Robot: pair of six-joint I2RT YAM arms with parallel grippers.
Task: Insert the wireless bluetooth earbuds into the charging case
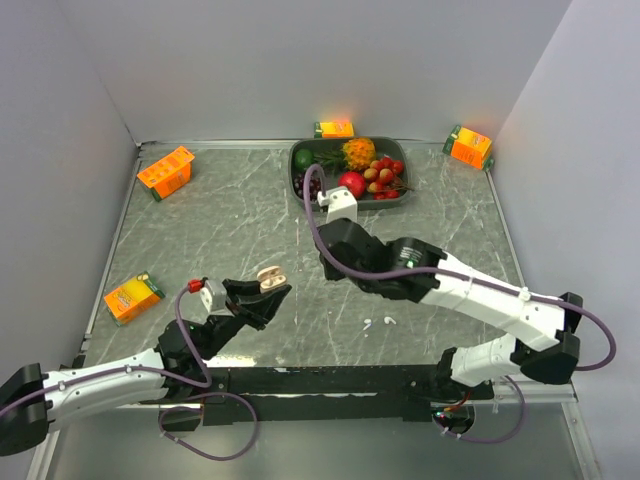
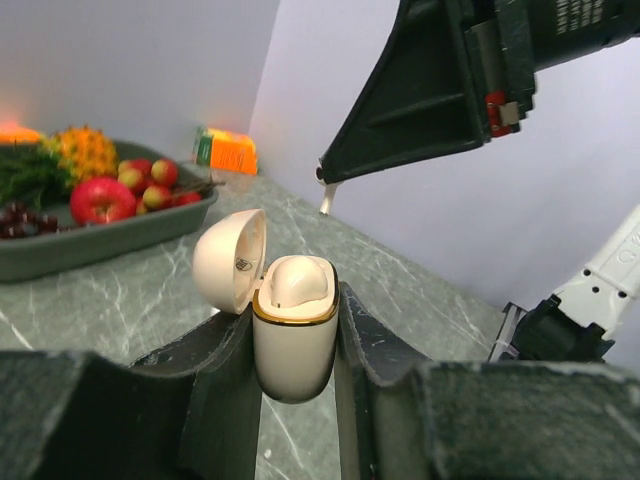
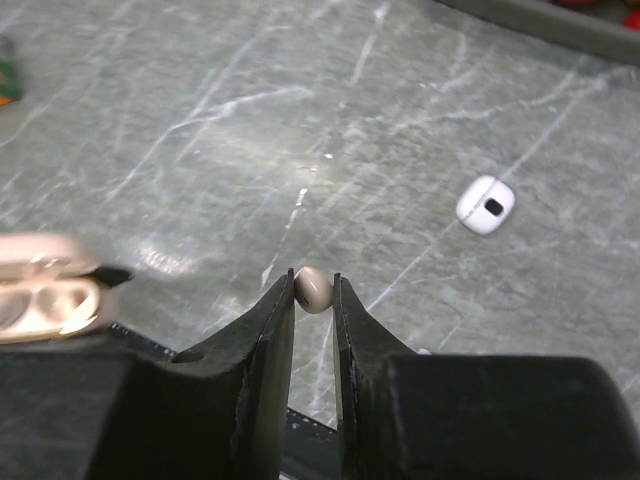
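Note:
My left gripper point(image 1: 268, 298) is shut on an open cream charging case, held upright with its lid raised; its slots show in the right wrist view at the left edge. My right gripper is shut on a small cream earbud point(image 3: 312, 296), high above the table and to the right of the case. In the left wrist view that earbud's stem point(image 2: 329, 197) hangs from the dark right gripper. Small white pieces point(image 1: 388, 321) lie on the front right of the table.
A grey fruit tray point(image 1: 310, 197) stands at the back, with orange boxes point(image 1: 165, 175) around the edges. A white case-like item point(image 3: 484, 204) lies on the marble table point(image 1: 190, 240). The middle-left of the table is clear.

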